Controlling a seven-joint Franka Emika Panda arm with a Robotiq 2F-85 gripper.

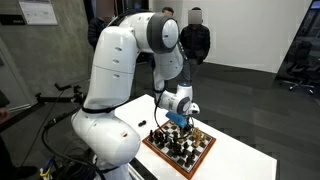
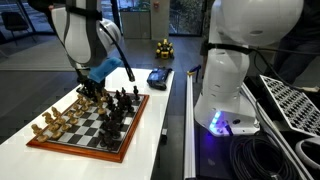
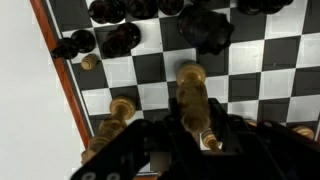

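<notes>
A tan chess piece point(image 3: 194, 88) stands out at the middle of the wrist view, over the checkered board. My gripper is shut on it, its dark fingers to either side. In exterior view 2 the gripper point(image 2: 97, 92) reaches down to the chessboard point(image 2: 70, 151), among the tan pieces. Whether the held piece's base touches a square cannot be made out. Exterior view 1 shows the arm bent over the far part of the board, with the fingertips too small to read.
Dark pieces point(image 3: 205, 28) crowd the top of the wrist view. More tan pieces point(image 3: 110, 130) stand close by on the left, and others lie partly behind the fingers. White tabletop point(image 1: 245, 160) is bare to the right of the board.
</notes>
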